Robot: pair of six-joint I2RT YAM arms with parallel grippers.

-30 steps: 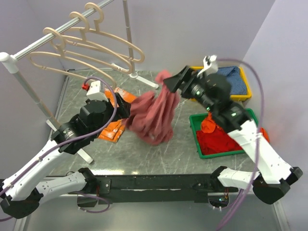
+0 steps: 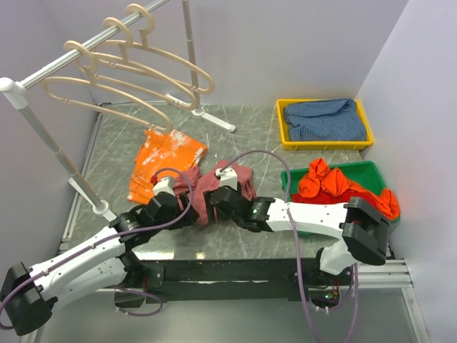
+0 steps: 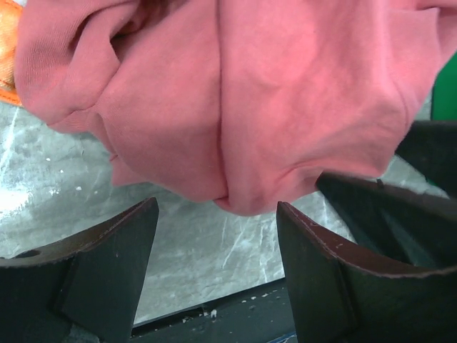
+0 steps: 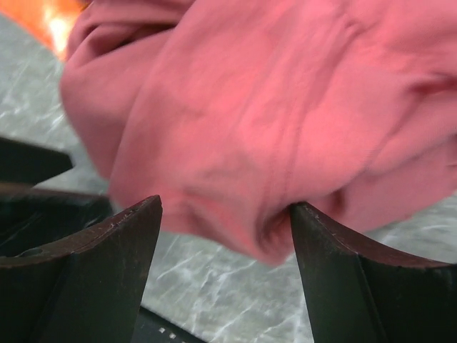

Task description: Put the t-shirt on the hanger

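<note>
A crumpled pink t-shirt [image 2: 207, 187] lies bunched on the grey table, its near edge showing folds in both wrist views. Over its left part, my left gripper is part open, with a fold of the shirt [image 3: 228, 107] just ahead of the gap between its fingertips. My right gripper also stands part open, above the shirt's near edge, with a drooping fold [image 4: 271, 229] between its fingers, not clamped. The two grippers are close together. Several beige hangers [image 2: 107, 86] hang from the rail at the upper left.
Beneath and behind the shirt is an orange cloth [image 2: 161, 153]. A yellow bin [image 2: 285, 145] holds blue checked cloth; a green bin [image 2: 368, 171] holds red and orange cloth. A rack post [image 2: 61, 153] stands left. Bare table lies behind the shirt.
A second ago the shirt hung raised from my right gripper. It now lies lower on the table, and both arms have come down; the right gripper has moved left towards the left one.
</note>
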